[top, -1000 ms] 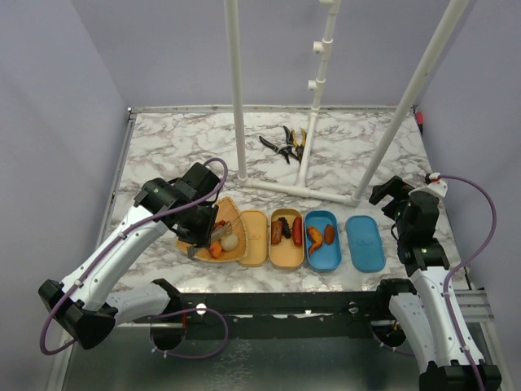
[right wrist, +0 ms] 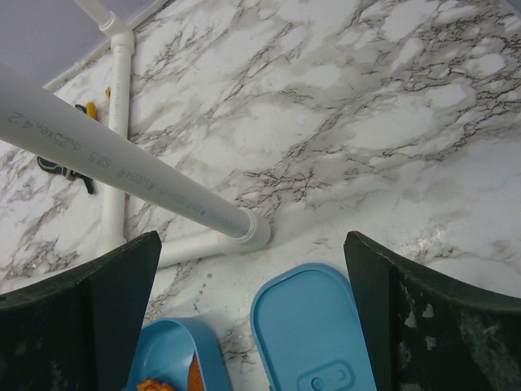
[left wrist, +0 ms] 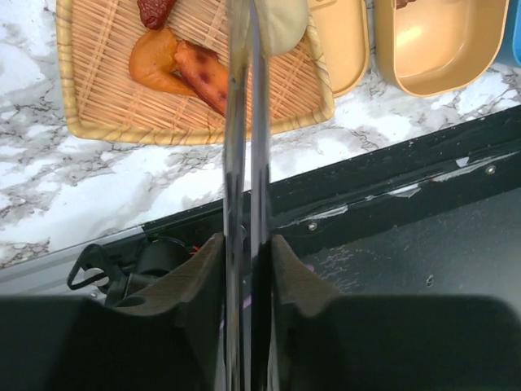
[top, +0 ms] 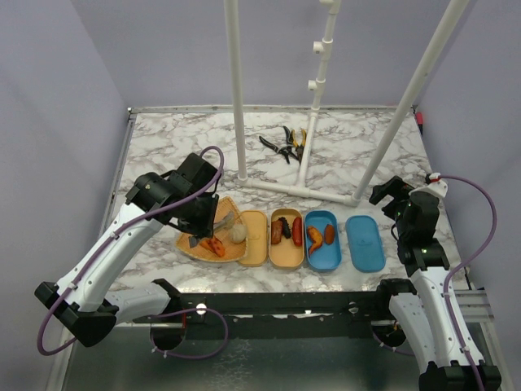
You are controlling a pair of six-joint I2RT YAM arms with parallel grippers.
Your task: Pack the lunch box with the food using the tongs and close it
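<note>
My left gripper hangs over the wicker basket [left wrist: 122, 122], its long clear fingers close together; whether anything is between them is unclear. The basket holds orange food [left wrist: 151, 65], a dark red piece [left wrist: 153, 11] and a pale round item [top: 238, 233]. A yellow box [top: 285, 259] holds sausages and dark food, with a yellow lid [top: 254, 236] beside it. A blue box [top: 324, 258] holds orange and brown pieces, with a blue lid [top: 365, 244] to its right. My right gripper is open and empty, above the blue lid's side.
A white pipe frame [top: 285, 187] stands behind the boxes, with pliers [top: 281, 149] at the back. The dark front edge of the table [left wrist: 391, 174] runs below the basket.
My left arm has risen slightly and shifted toward the left in the top view. The right arm, boxes and lids are unchanged.
</note>
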